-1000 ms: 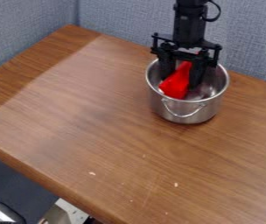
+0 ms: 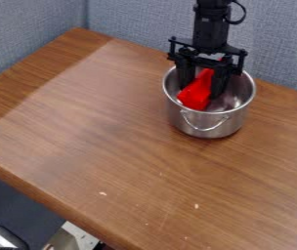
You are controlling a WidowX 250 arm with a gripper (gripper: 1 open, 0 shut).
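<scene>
A steel pot (image 2: 210, 123) with a wire handle on its side stands at the back right of the wooden table. Inside it lies a red object (image 2: 195, 92), partly hidden. The black gripper (image 2: 206, 74) reaches down from the top into the pot, its fingers around the red object; whether they are closed on it cannot be made out.
The wooden table (image 2: 73, 117) is clear to the left and in front of the pot. A grey-blue padded wall (image 2: 112, 20) stands behind. White and black equipment is at the bottom left corner.
The gripper, red object and pot show only very slight shifts over the last second.
</scene>
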